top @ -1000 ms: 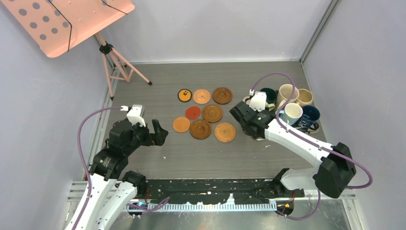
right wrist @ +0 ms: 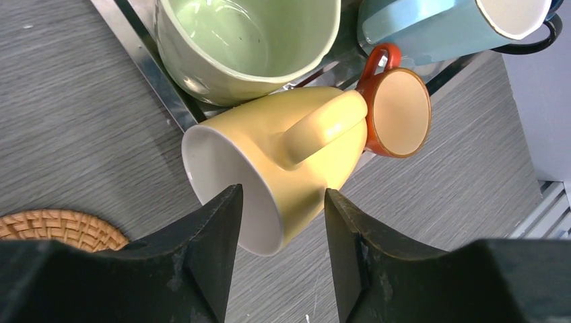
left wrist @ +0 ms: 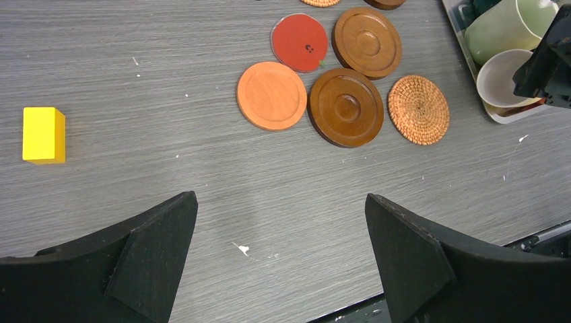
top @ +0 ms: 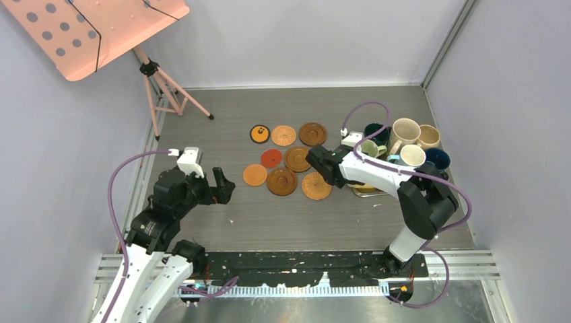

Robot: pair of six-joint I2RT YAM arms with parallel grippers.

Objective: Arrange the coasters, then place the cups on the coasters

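A yellow cup [right wrist: 310, 182] lies on its side at the tray's near-left corner, white mouth facing down-left. My right gripper is part open at the cup's mouth, fingertips close to its rim and yellow wall; whether they touch is unclear. Coasters cover the middle table, among them a woven one [top: 316, 186] and dark wooden ones [top: 281, 181]. My left gripper hangs open over bare table on the left, nothing between its fingers.
The metal tray [right wrist: 151, 67] holds several other cups, including a green one [right wrist: 246, 33] and an orange one [right wrist: 397, 111]. A yellow block [left wrist: 44, 134] shows in the left wrist view. The front and left table are mostly clear.
My right arm has moved left, its gripper shifting slightly toward the coasters and the elbow coming in from the right. The left arm is unchanged.
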